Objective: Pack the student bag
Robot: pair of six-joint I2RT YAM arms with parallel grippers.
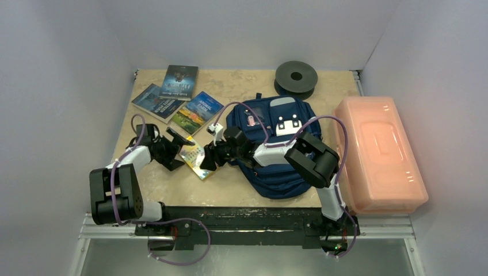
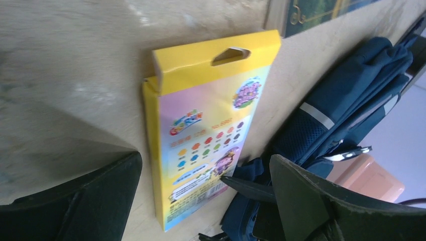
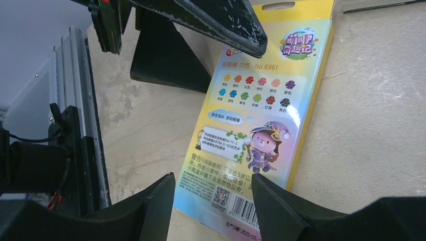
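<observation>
A flat yellow and pastel crayon box (image 1: 193, 154) lies on the table with its printed face up, left of the navy student bag (image 1: 276, 178). At the box's upper left, my left gripper (image 1: 187, 150) is open, with its fingertips wide apart in its wrist view. My right gripper is at the barcode end of the box (image 3: 241, 115). Its fingers stand partly apart, one along the left edge and the other overlapping the right part of the printed face. Whether they grip the box I cannot tell. One right finger (image 2: 246, 189) shows over the box in the left wrist view.
Several books lie behind the box, among them a blue and green one (image 1: 198, 111) and a dark one (image 1: 179, 82). A black spool (image 1: 296, 76) stands at the back, and a pink bin (image 1: 380, 155) at the right. Bare table (image 1: 172, 192) shows in front.
</observation>
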